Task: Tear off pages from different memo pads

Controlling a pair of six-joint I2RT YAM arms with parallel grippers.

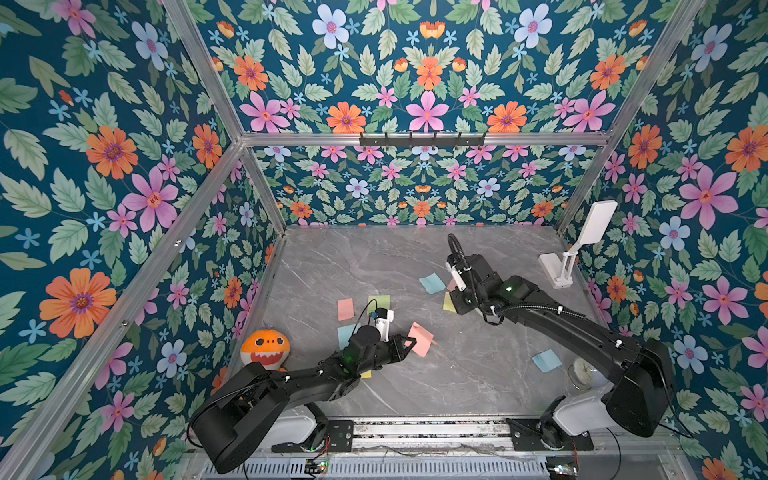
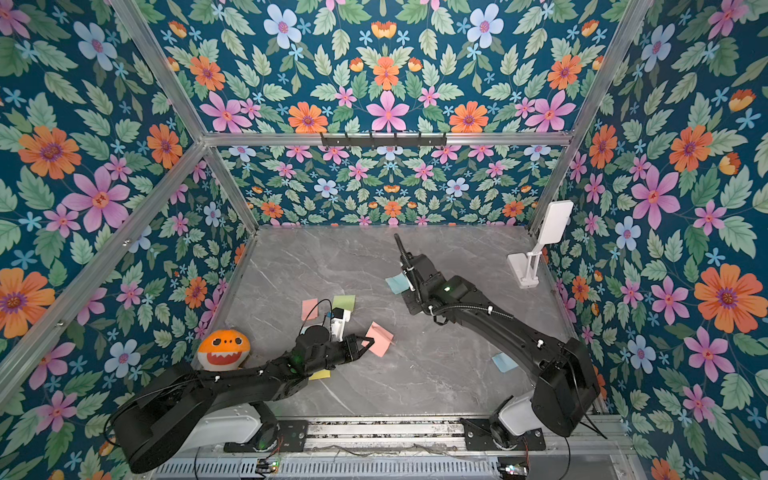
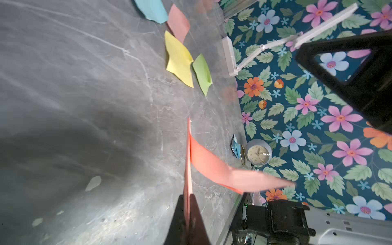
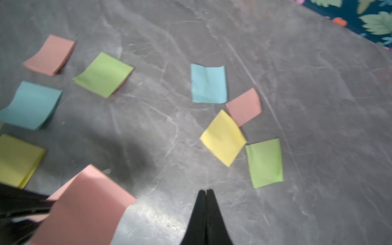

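Pink sticky paper [image 3: 220,169] stands up from my left gripper, which is shut on its edge; one leaf splays off to the right. In the right wrist view the same pink paper [image 4: 87,208] shows at lower left beside the dark left fingers. My right gripper is shut, with nothing visible between its fingertips, over bare table. Ahead of it lie separate blue [image 4: 209,83], pink [image 4: 245,107], yellow [image 4: 223,138] and green [image 4: 265,163] papers. At far left are another pink pad [image 4: 51,55], a green pad [image 4: 104,74], a blue pad [image 4: 31,105] and a yellow pad [image 4: 18,159].
A blue paper [image 1: 547,361] lies near a small round clock by the right arm's base. An orange shark toy [image 1: 265,349] sits at left, a white lamp [image 1: 562,268] at back right. The table's back is otherwise clear.
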